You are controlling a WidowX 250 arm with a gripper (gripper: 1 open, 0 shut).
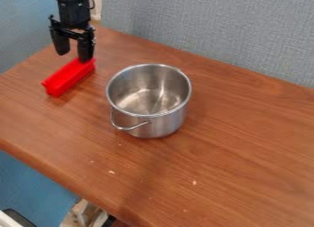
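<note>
A red bar-shaped block (68,77) lies on the wooden table at the left, running diagonally. Just above its far end hangs my black gripper (72,47), open, its two fingers apart with nothing seen between them; whether a fingertip touches the block is hard to tell. To the right of the block stands a steel pot (149,99) with a wire handle on its near side, upright and empty.
The wooden table (234,153) is bare to the right of the pot and in front of it. A grey padded wall (240,33) runs along the back, and the table's left edge drops to a blue surface (31,180).
</note>
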